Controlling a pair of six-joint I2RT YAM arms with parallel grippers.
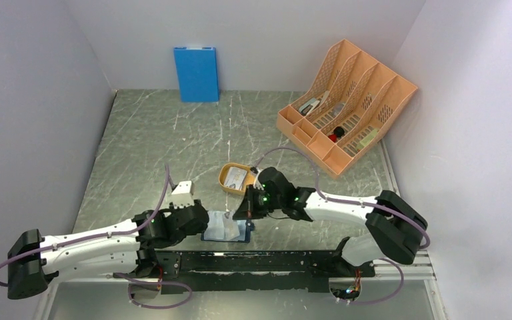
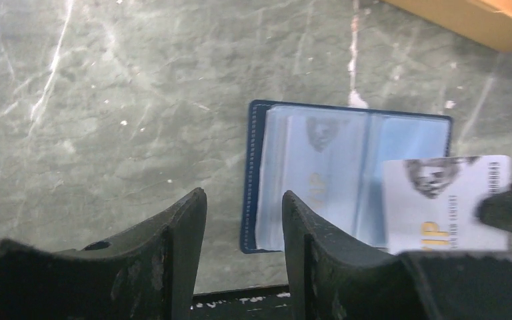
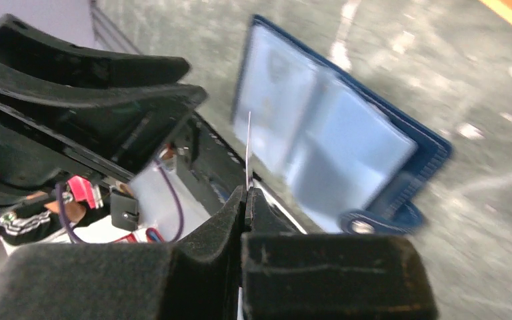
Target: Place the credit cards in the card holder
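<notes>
The card holder (image 2: 257, 140), dark blue with clear sleeves, lies spread open on the table; a whitish card shows inside its left sleeve (image 2: 323, 167). Above its right half, my right gripper is shut on a white card (image 2: 447, 193) marked "VIP". That card appears edge-on in the right wrist view, as a thin upright line rising from the fingertips. My left gripper stands open over the holder's left edge, one finger in front of the sleeve and the other left of it, with nothing gripped.
Behind the holder sits a small yellow tray (image 1: 222, 177) with a whitish card (image 1: 235, 177) in it. An orange divided rack (image 1: 339, 162) occupies the back right, and a blue panel (image 1: 197, 75) is at the back wall. The table's left side is bare.
</notes>
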